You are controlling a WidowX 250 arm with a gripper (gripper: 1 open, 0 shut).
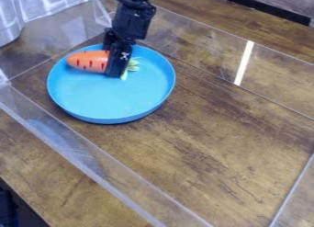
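Note:
A black gripper [117, 58] reaches down from the top of the camera view into a round blue plate [113, 100], shut on an orange toy carrot [88, 60] with dark stripes and a pale green top. The carrot lies sideways in the back left part of the plate, its tip pointing left; the gripper's fingers cover part of its right half. Whether it is lifted off the plate is hard to tell.
Clear plastic panels and edges border the wooden table [208, 148] at the left and right. Crumpled clear material sits at the top left. The table right of and in front of the plate is bare.

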